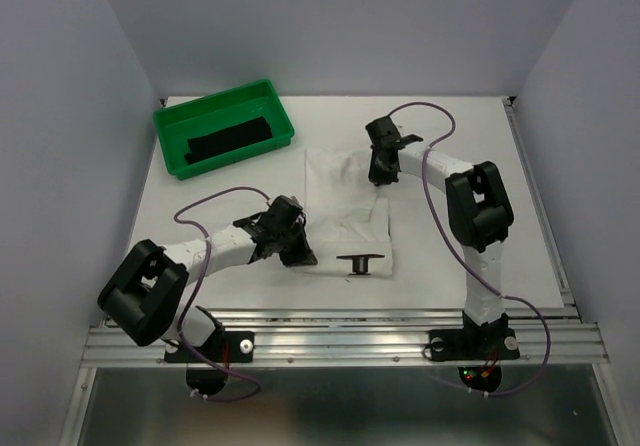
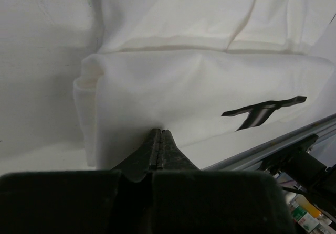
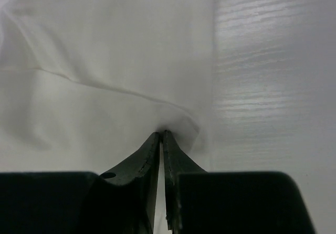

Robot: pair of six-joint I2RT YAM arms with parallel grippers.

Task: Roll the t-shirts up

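Note:
A white t-shirt lies lengthwise on the table, its near end folded into a flat band with a black print on it. My left gripper is at the band's left end. Its fingertips are together against the cloth in the left wrist view, and no fabric shows between them. At the shirt's upper right side, my right gripper is shut on a bit of white cloth; the pinched part is mostly hidden by the fingers. Wrinkles and a raised edge run across the shirt near it.
A green bin with a dark folded cloth inside stands at the back left. Bare table lies to the right of the shirt. A metal rail runs along the front edge.

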